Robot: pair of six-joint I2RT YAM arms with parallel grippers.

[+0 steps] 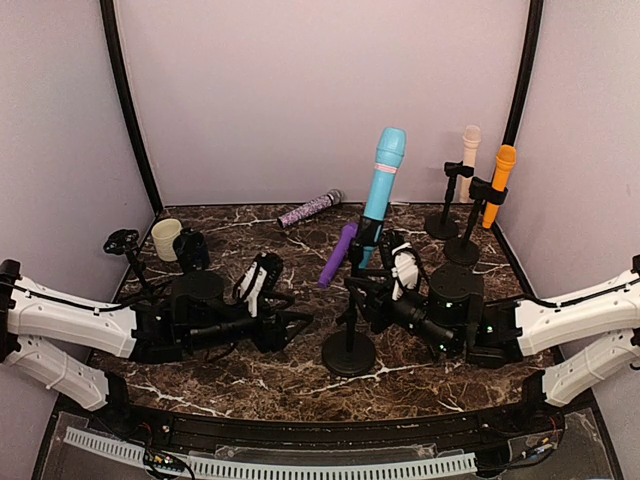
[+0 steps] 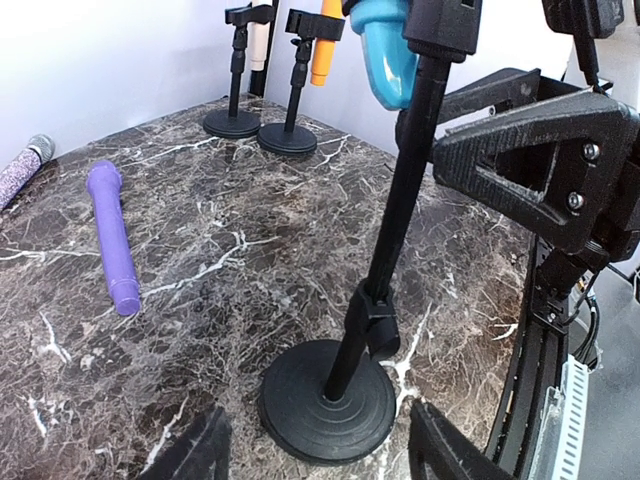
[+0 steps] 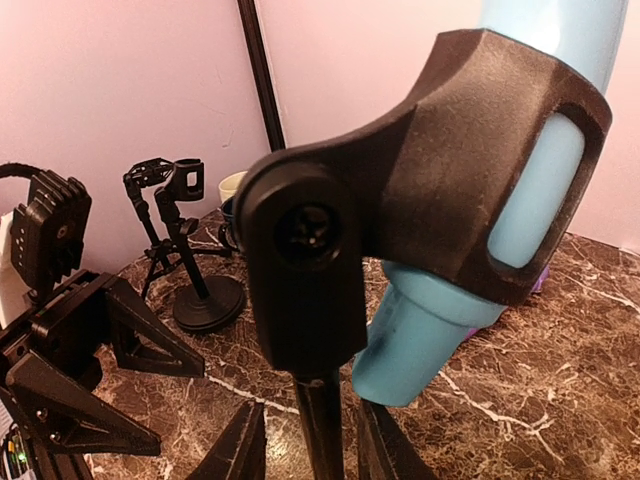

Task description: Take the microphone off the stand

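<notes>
A light blue microphone [image 1: 383, 175] sits tilted in the holder [image 3: 430, 170] of a black stand, whose round base [image 2: 326, 405] rests on the marble table. My right gripper [image 1: 365, 295] is at the upper pole [image 3: 318, 420], just below the holder; its fingertips flank the pole in the right wrist view, apparently apart, though contact is unclear. My left gripper [image 1: 285, 315] hangs left of the stand, with its fingertips apart and nothing between them, facing the base in the left wrist view.
A purple microphone [image 2: 112, 235] and a glittery one [image 1: 305, 210] lie behind. Two stands with cream [image 1: 470, 150] and orange [image 1: 498, 185] microphones stand back right. Empty stands [image 3: 205, 295] and a cup [image 1: 165, 240] are at the left. The table front is fairly clear.
</notes>
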